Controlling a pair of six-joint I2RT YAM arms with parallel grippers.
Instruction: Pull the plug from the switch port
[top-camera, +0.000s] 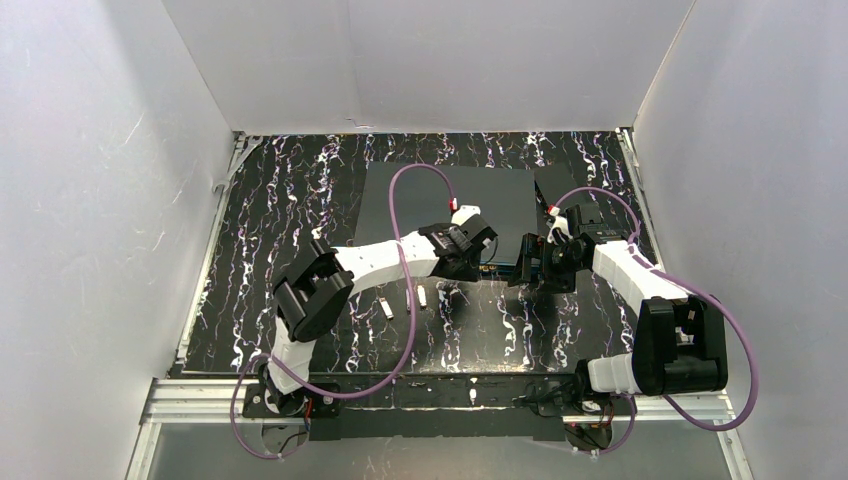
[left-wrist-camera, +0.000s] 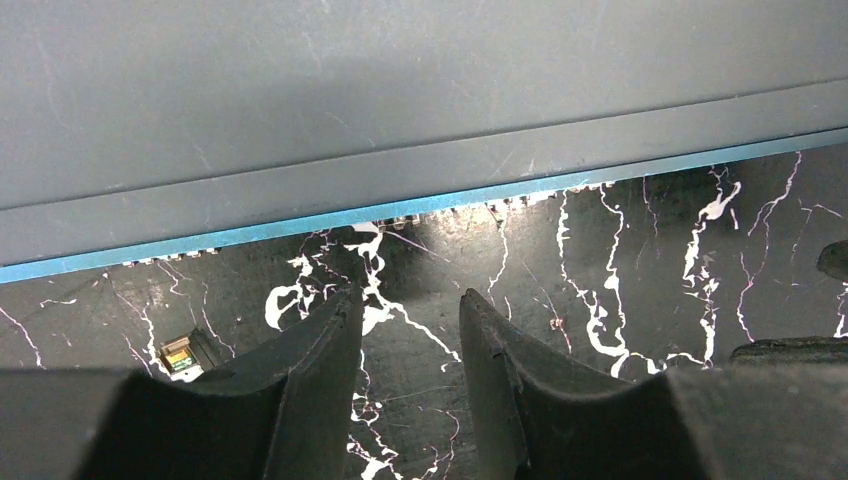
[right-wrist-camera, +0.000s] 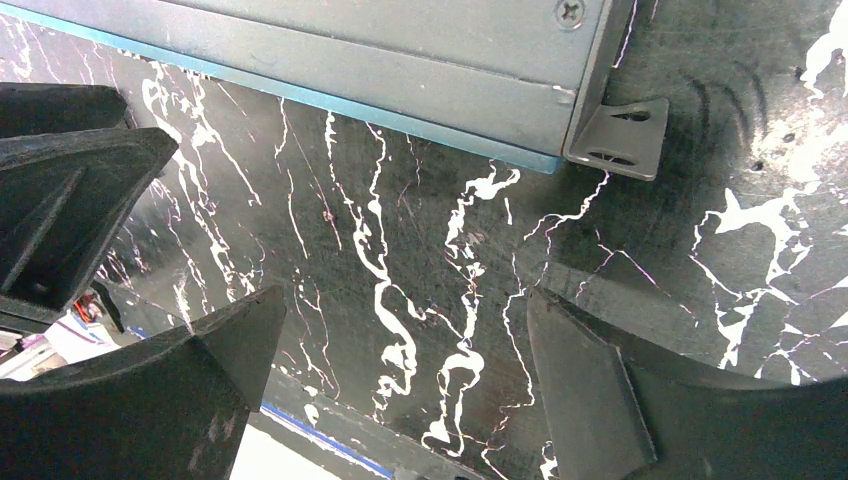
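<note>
The switch is a flat dark box (top-camera: 510, 200) with a blue front edge (left-wrist-camera: 400, 210). In both wrist views I look down on that edge, so the port openings are hidden and I make out no plug in them. Just in front of the edge, my left gripper is open, with bare tabletop between its fingers. My right gripper also stands open and empty, near the switch's right front corner. A small module with gold contacts (left-wrist-camera: 180, 357) lies on the table, left of the left fingers; whether it is a plug I cannot tell.
Small white pieces (top-camera: 386, 308) lie on the black marbled table in front of the switch. A metal bracket (right-wrist-camera: 622, 140) juts from its right corner. The two grippers are close together. Purple cables (top-camera: 412, 310) loop over both arms.
</note>
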